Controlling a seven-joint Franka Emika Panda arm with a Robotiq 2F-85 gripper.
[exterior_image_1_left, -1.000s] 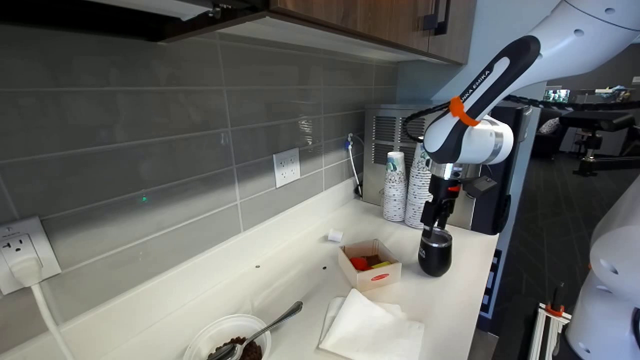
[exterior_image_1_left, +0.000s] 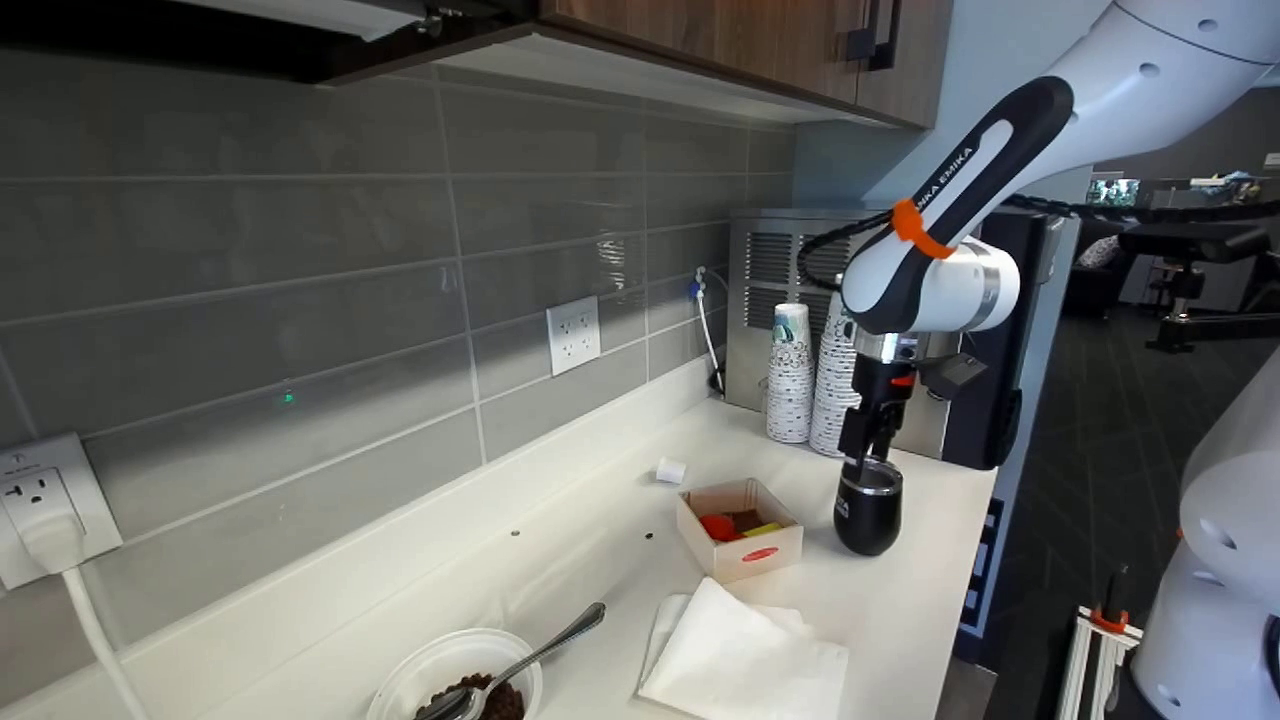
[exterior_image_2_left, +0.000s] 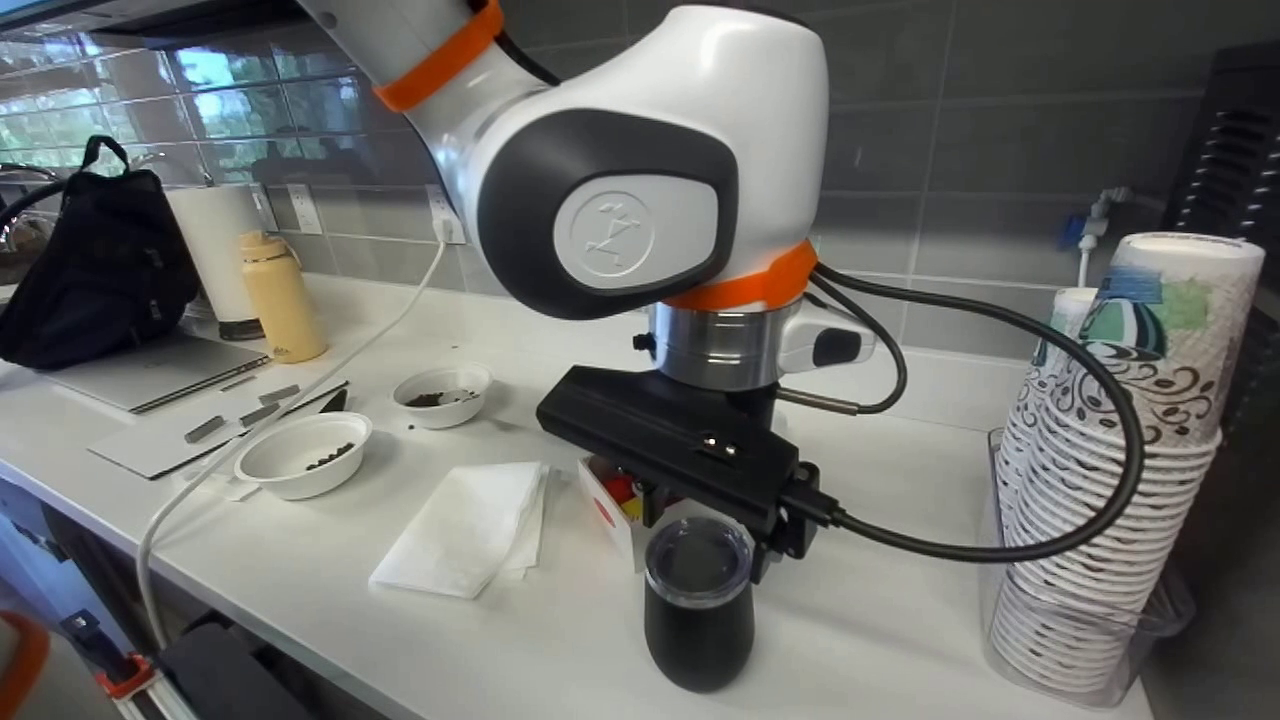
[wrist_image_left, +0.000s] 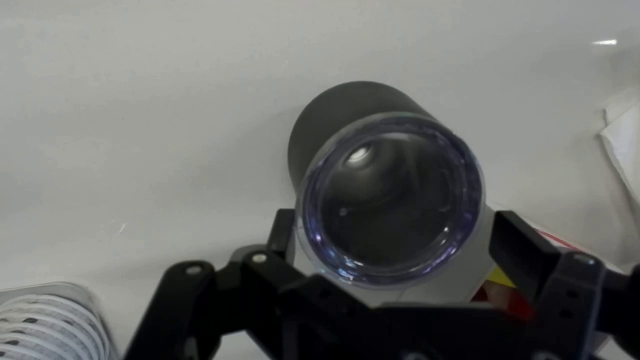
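Note:
A black tumbler with a clear lid (exterior_image_1_left: 869, 516) stands upright on the counter, to the right of a small open box (exterior_image_1_left: 756, 554). Looking down in the wrist view, I see the tumbler's round lid (wrist_image_left: 390, 198) between the two black fingers of my gripper. These fingers are wide open, one on each side of the lid, the left one very close to its rim. Exterior view 2 also has the tumbler (exterior_image_2_left: 699, 636), directly below the gripper's camera housing. Red and yellow items show inside the box, which the arm partly hides there.
Tall stacks of paper cups (exterior_image_2_left: 1122, 480) stand by the machine at the counter's end. White napkins (exterior_image_1_left: 750, 660) lie near the box. Farther along are two white bowls, one (exterior_image_1_left: 402, 674) holding a spoon and dark bits. A white cable (exterior_image_2_left: 360, 348) crosses the counter.
The arm and gripper have shifted slightly left in exterior view 1. The tumbler appears a tiny bit left and nearer, still upright on the counter.

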